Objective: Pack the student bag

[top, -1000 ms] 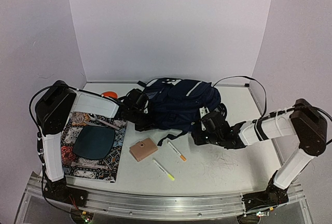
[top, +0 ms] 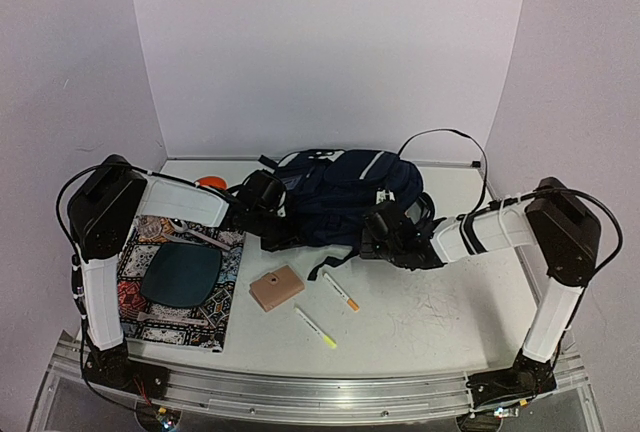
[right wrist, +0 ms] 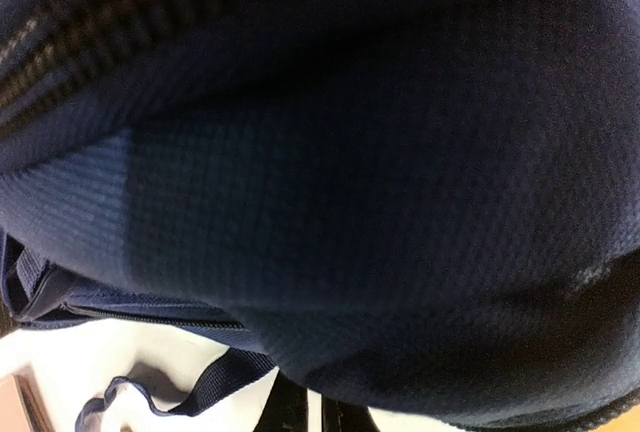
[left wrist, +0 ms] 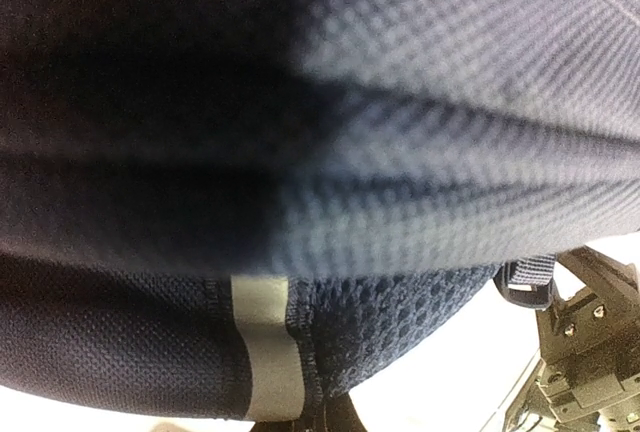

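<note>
The dark navy bag (top: 345,177) lies at the back middle of the table. In the top view my left gripper (top: 287,239) is at its front left edge. Bag fabric (left wrist: 460,122) fills most of the left wrist view, with a reflective strip (left wrist: 266,352) running down to the left fingers, whose tips are hidden. My right gripper (top: 368,243) is at the bag's front right edge. Close under the bulging cloth (right wrist: 380,172) in the right wrist view, the right fingers (right wrist: 285,407) show a narrow gap; whether they grip cloth is hidden.
In front of the bag lie a tan wallet (top: 276,288), an orange-tipped marker (top: 340,290) and a yellow-tipped marker (top: 315,326). A dark green plate (top: 182,274) and a spoon (top: 180,225) rest on the patterned cloth (top: 216,336) at left. The front right is clear.
My right arm has moved back and left, bringing its gripper up against the bag. The bag's right side has shifted slightly left. The left arm stays put.
</note>
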